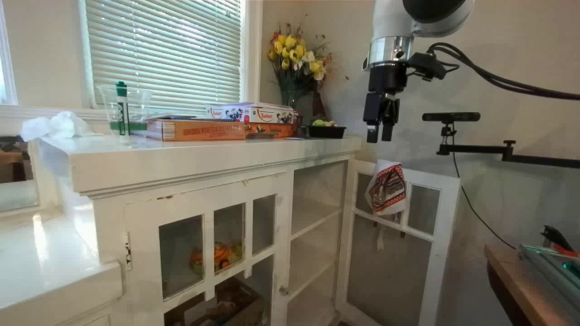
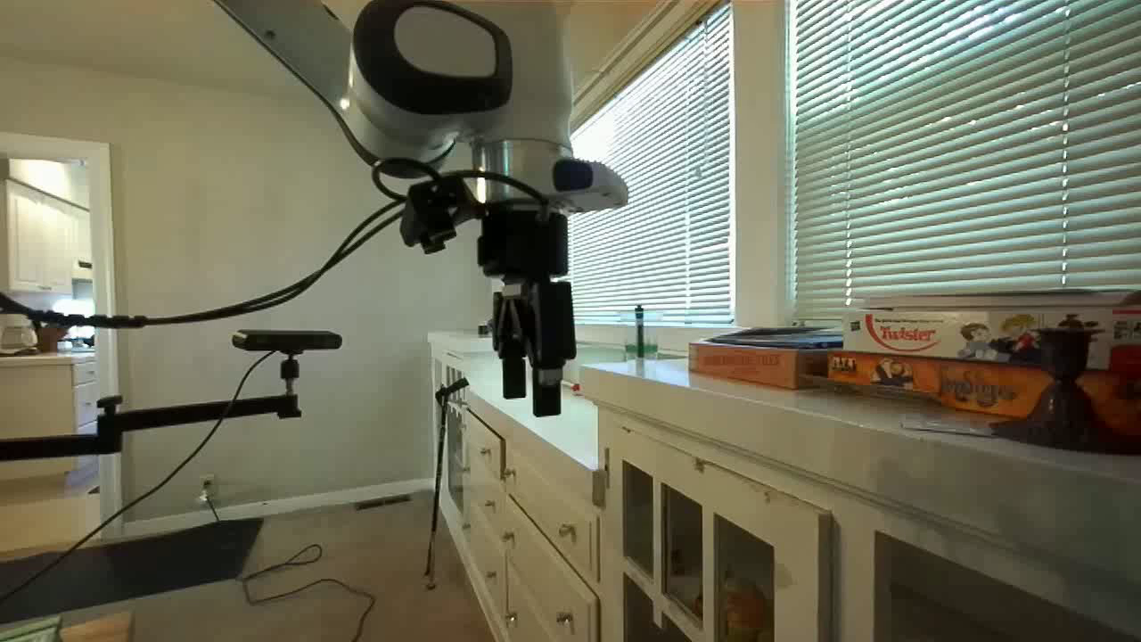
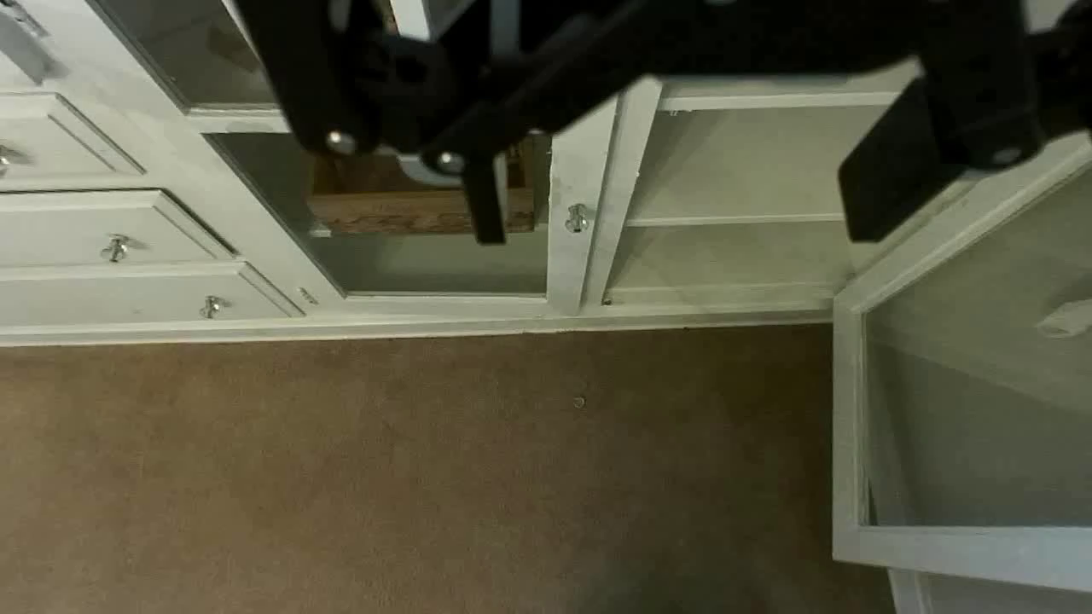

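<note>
My gripper (image 1: 380, 135) hangs in the air, pointing down, in front of the white cabinet. In the wrist view a wide gap separates its black fingers (image 3: 906, 169), with nothing between them, so the gripper is open. The cabinet's right-hand glass door (image 1: 439, 239) is swung outward, showing bare shelves (image 1: 315, 223). A white cloth with a red-bordered pattern (image 1: 389, 190) hangs over a bar of that door, below the gripper. On the left, the other glass door (image 1: 208, 217) stands shut, with its small knob (image 3: 576, 217) visible from above.
Game boxes (image 1: 198, 129), a black tray (image 1: 326, 131), a clear cup with a green marker (image 1: 122, 108) and crumpled white paper (image 1: 57, 126) occupy the cabinet top. Yellow flowers (image 1: 291, 51) stand behind. A camera arm (image 1: 484, 149) reaches in at right. Carpet (image 3: 409, 460) below is clear.
</note>
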